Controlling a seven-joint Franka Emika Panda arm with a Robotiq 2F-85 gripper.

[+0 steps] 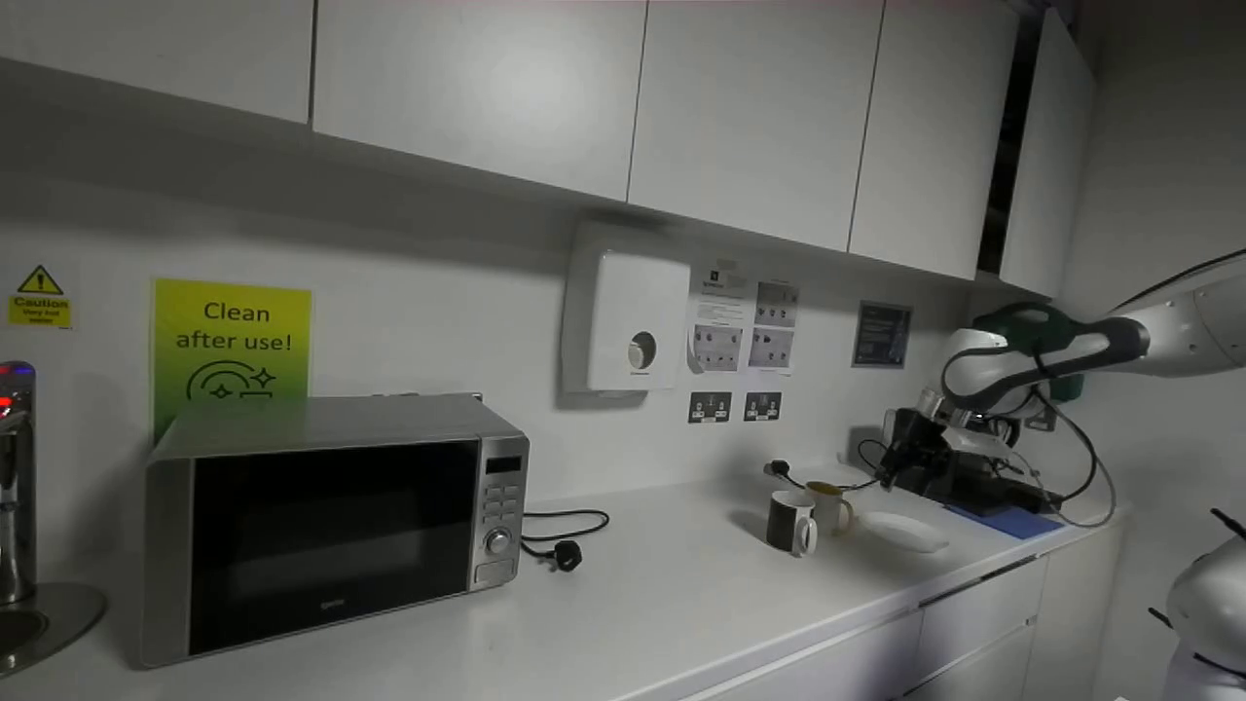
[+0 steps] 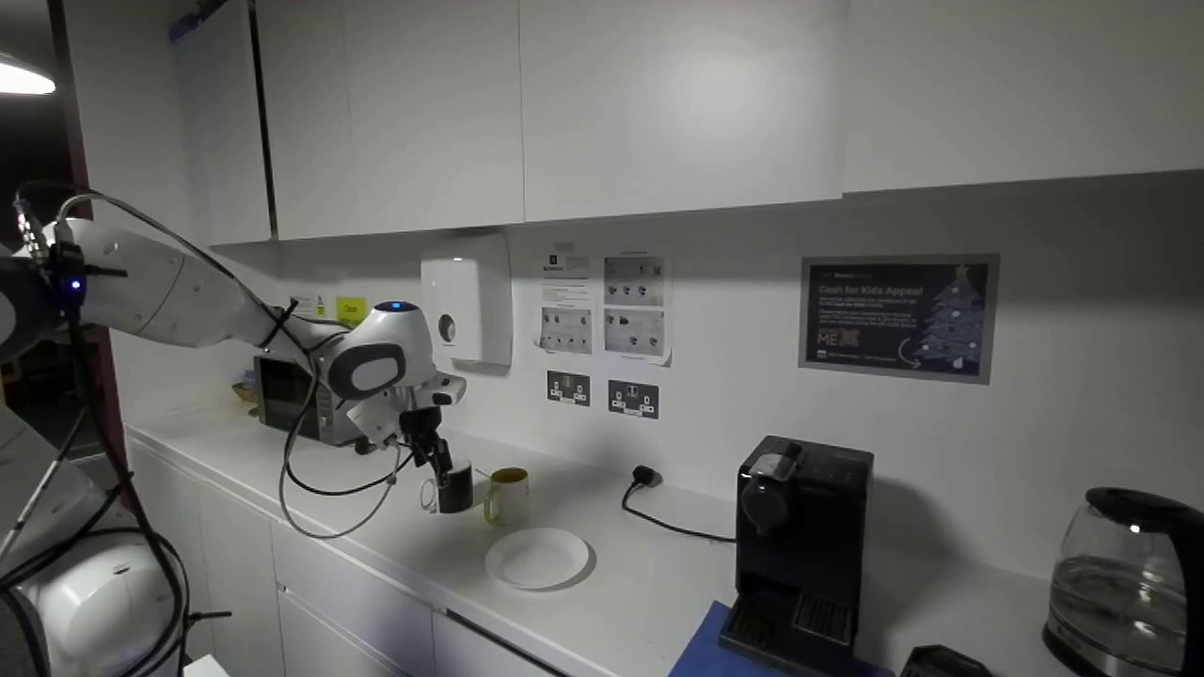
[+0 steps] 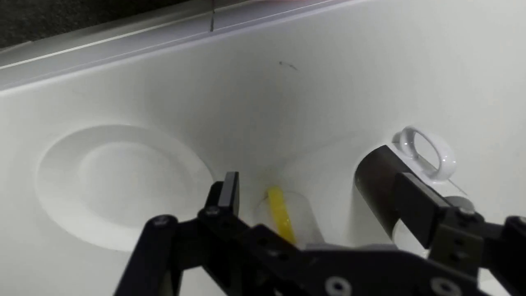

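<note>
In the wrist view my gripper is open, its dark fingers wide apart and empty. Between and below them lies the mug with a yellow rim, partly covered by the gripper body. Behind one finger stands the black-and-white mug, its white handle turned toward the counter's front. A white plate rests flat beyond the opposite finger. From exterior view 2, the gripper overlaps the black mug; whether they touch cannot be told. The yellowish mug is upright between that mug and the plate.
A black coffee machine on a blue mat and a glass kettle stand past the plate. The microwave sits at the other end. Wall cupboards hang overhead. Counter between microwave and mugs is mostly clear.
</note>
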